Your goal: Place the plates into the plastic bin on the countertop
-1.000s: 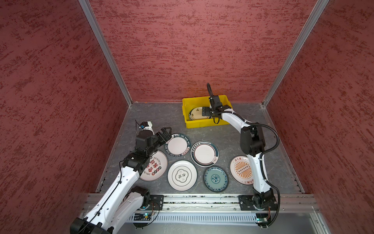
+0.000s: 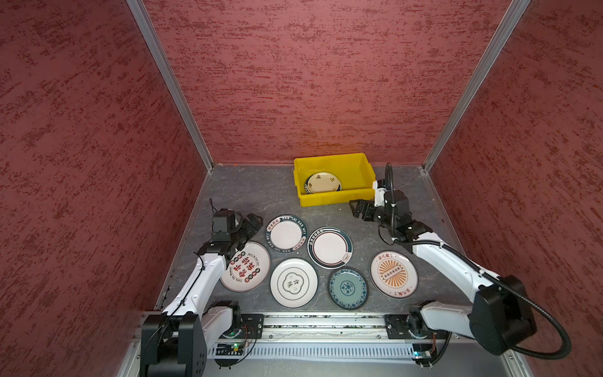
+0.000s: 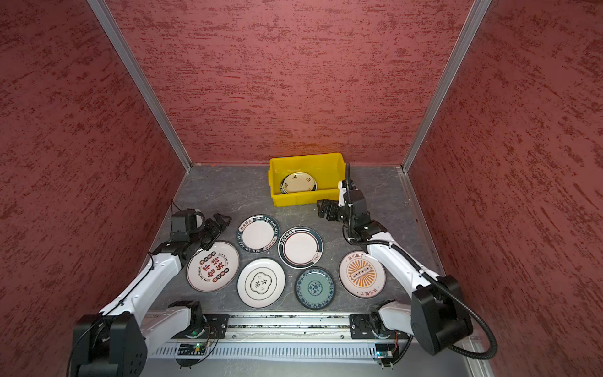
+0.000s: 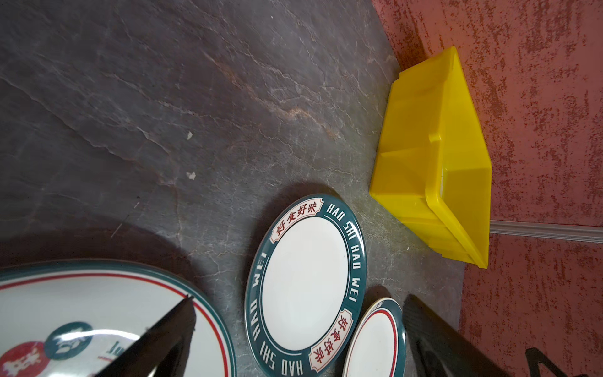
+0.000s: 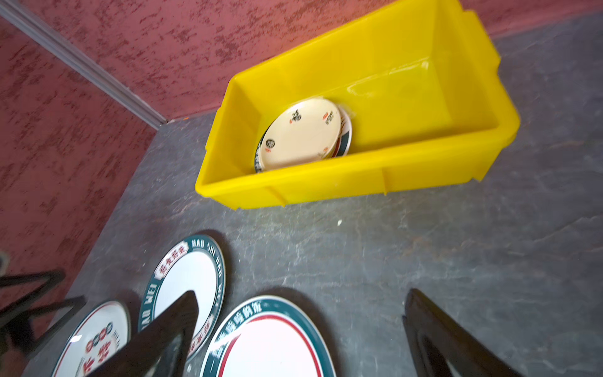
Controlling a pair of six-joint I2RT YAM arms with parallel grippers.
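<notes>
At the back of the counter, the yellow bin [image 2: 333, 199] holds a cream plate [image 5: 301, 135] lying on a dark-rimmed one in its left half. Two plates with dark green rims, a lettered plate [image 2: 286, 234] and a red-ringed plate [image 2: 330, 247], lie in the middle. In front are a red-character plate [image 2: 247, 267], a white plate [image 2: 294, 283], a teal plate [image 2: 348, 289] and an orange sunburst plate [image 2: 393, 274]. My open, empty left gripper [image 2: 253, 225] hangs near the red-character plate. Beside the bin's front right corner, my right gripper [image 2: 357, 209] is open and empty.
Bare grey countertop [image 5: 402, 251] shows in front of the bin and to its right. More free counter lies at the back left. Red walls [image 2: 326, 81] enclose the sides and back, close behind the bin.
My right gripper has come out of the bin, moving right and toward the front. The left gripper has drawn back to the left, away from the lettered plate. The plates have stayed put.
</notes>
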